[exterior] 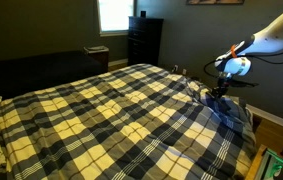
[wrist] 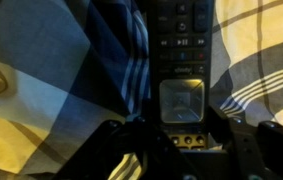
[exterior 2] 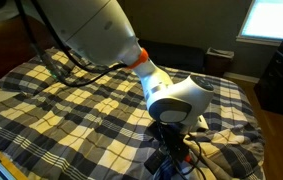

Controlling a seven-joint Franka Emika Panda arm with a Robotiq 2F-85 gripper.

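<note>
A black remote control (wrist: 184, 55) with rows of small buttons and a silvery square pad runs down the middle of the wrist view. Its lower end sits between the dark fingers of my gripper, which is shut on it. In exterior view 1, my gripper (exterior: 219, 91) is low over the right side of the bed, too small and dark there for the remote to be made out. From exterior view 2, the white arm hides most of what lies below the gripper (exterior 2: 175, 158).
A plaid blanket (exterior: 91, 110) covers the wide bed, with much bare room to the left. Bunched blue cloth (exterior: 217, 112) lies near the gripper. Behind the bed stands a dark dresser (exterior: 144, 38).
</note>
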